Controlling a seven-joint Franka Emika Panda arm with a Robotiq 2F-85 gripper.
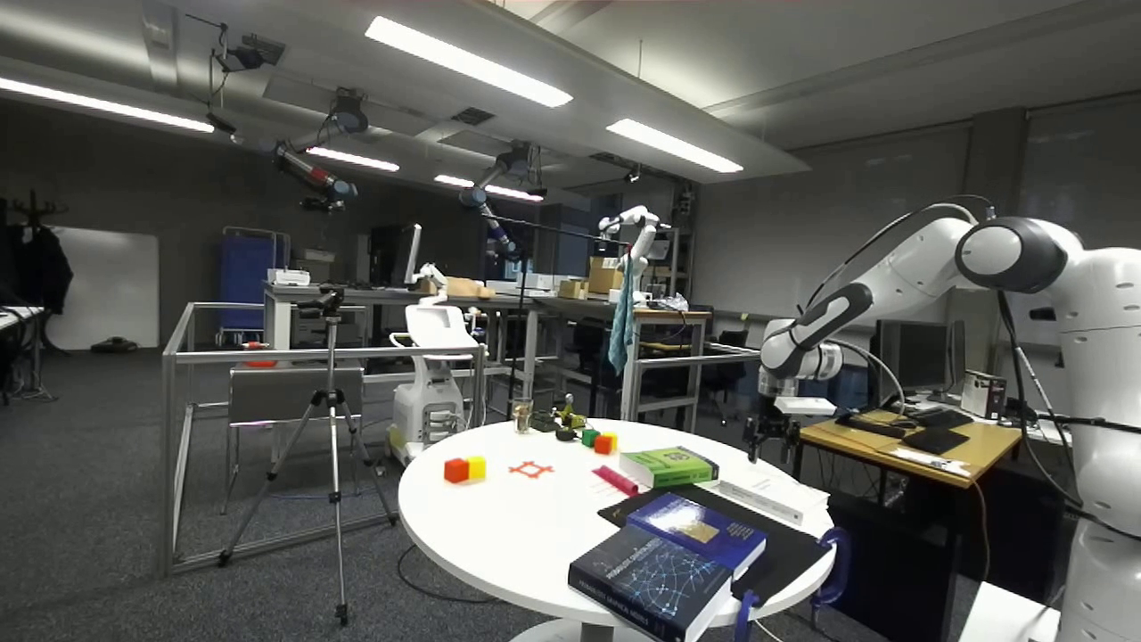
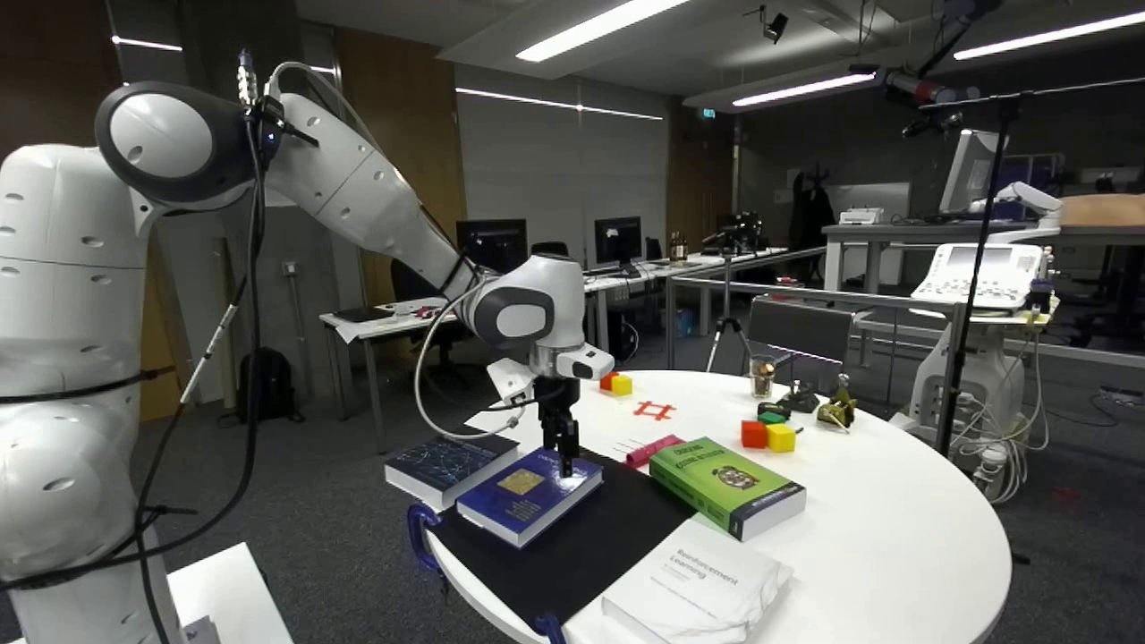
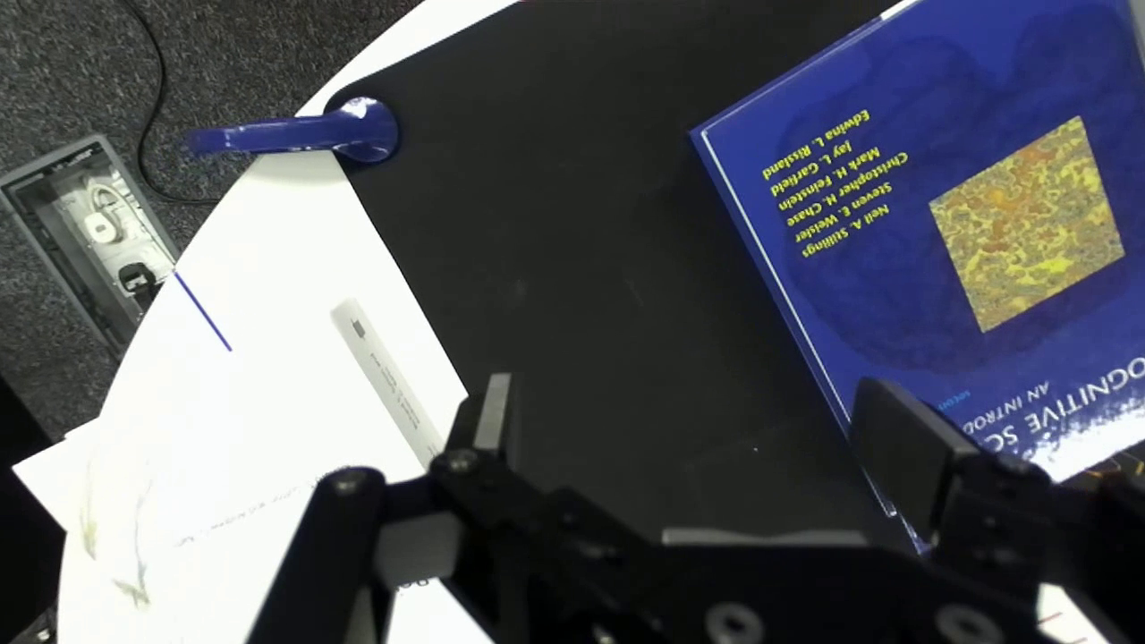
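My gripper is open, its fingers wide apart with only the black mat visible below the gap. In the wrist view the blue book, with a yellow-brown square on its cover, lies at the right, partly behind one finger. From exterior view 2, the gripper appears in front of the blue book. In exterior view 1 the gripper hangs above the table's right side, near the white book. The green book and dark-blue network-cover book also lie flat.
Blue clamps stick up at the table edge. A pink roll, a red square frame, coloured cubes and a glass stand farther across. The white table has free room in the middle and left.
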